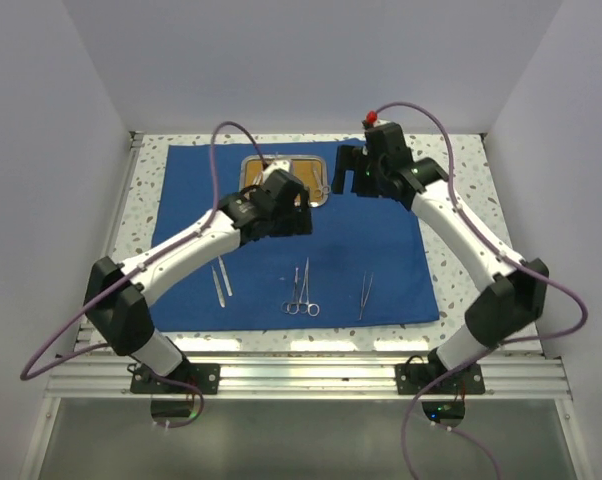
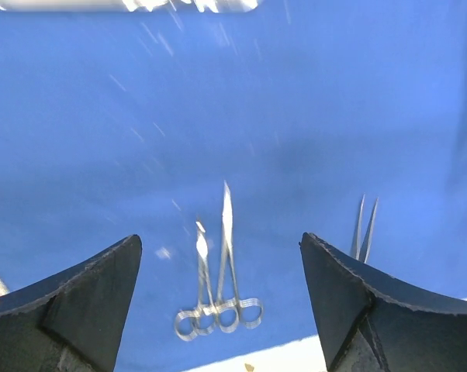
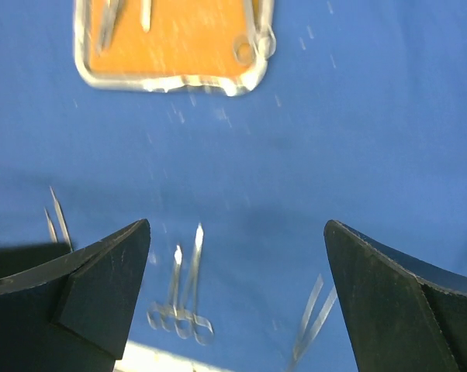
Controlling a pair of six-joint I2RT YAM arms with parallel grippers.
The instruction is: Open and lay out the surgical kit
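Observation:
The metal tray (image 1: 281, 206) with an orange bottom lies at the back of the blue cloth, partly covered by my left arm. Scissors (image 1: 322, 182) rest at its right side, and other slim tools (image 3: 109, 23) lie in it in the right wrist view. My left gripper (image 1: 305, 209) stands open and empty in front of the tray. Open too, my right gripper (image 1: 343, 170) hovers just right of the tray. Two ring-handled clamps, a shorter one (image 2: 205, 271) and a longer one (image 2: 229, 260), lie side by side near the front. To their right are tweezers (image 1: 366, 294).
Two thin handles (image 1: 218, 287) lie side by side at the left of the cloth (image 1: 381, 240). The cloth's right half is mostly bare. Both grippers are close together near the tray's front right corner.

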